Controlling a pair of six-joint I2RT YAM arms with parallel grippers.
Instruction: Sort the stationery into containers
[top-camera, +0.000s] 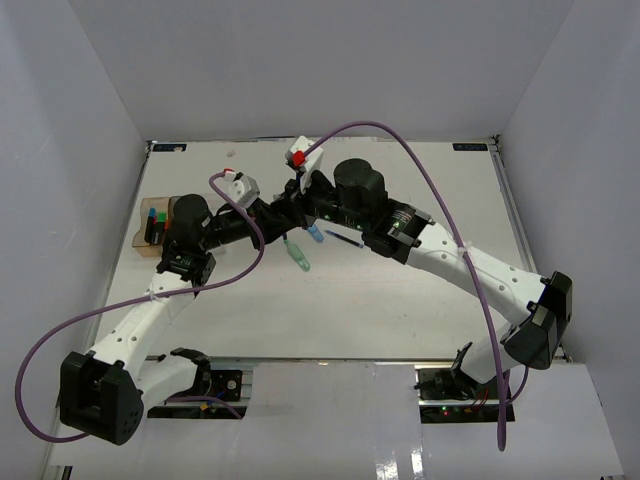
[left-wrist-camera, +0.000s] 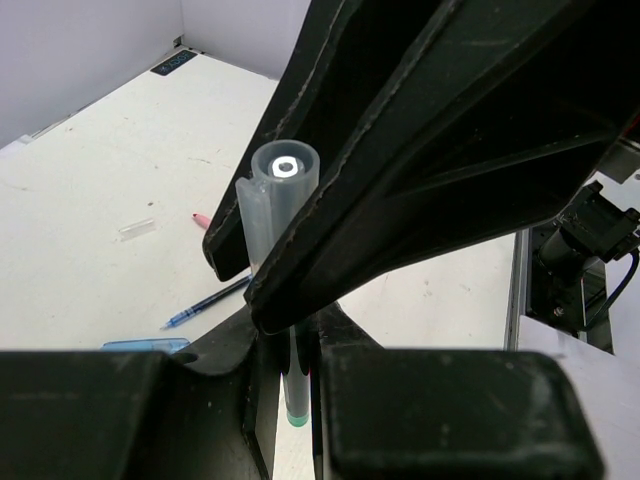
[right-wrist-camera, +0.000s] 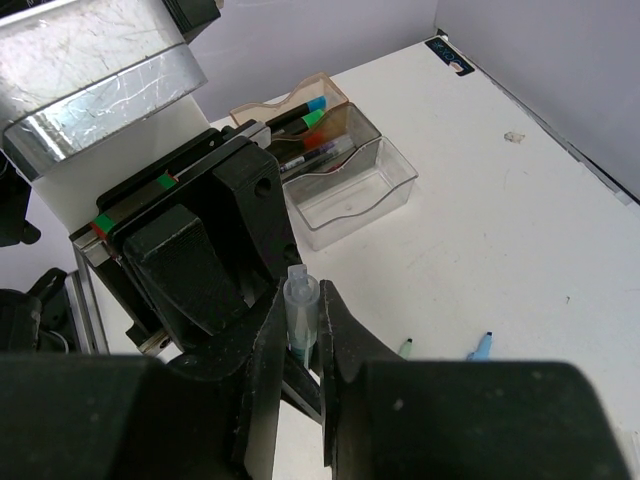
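Observation:
My two grippers meet over the middle of the table on one translucent pen-like tube (left-wrist-camera: 289, 205). In the left wrist view my left gripper is shut on it, and the black fingers of the other gripper cross its upper part. In the right wrist view my right gripper is shut on the same tube, whose clear end points up. On the table lie a dark blue pen (top-camera: 343, 238), a light blue item (top-camera: 315, 232), a green item (top-camera: 297, 255) and a pink item (left-wrist-camera: 200, 219), partly hidden.
Clear organiser boxes (right-wrist-camera: 350, 205) stand at the table's left, holding several pens and markers in the left and middle compartments; the right one looks empty. A small clear piece (left-wrist-camera: 136, 229) lies on the table. The table's right and front areas are largely free.

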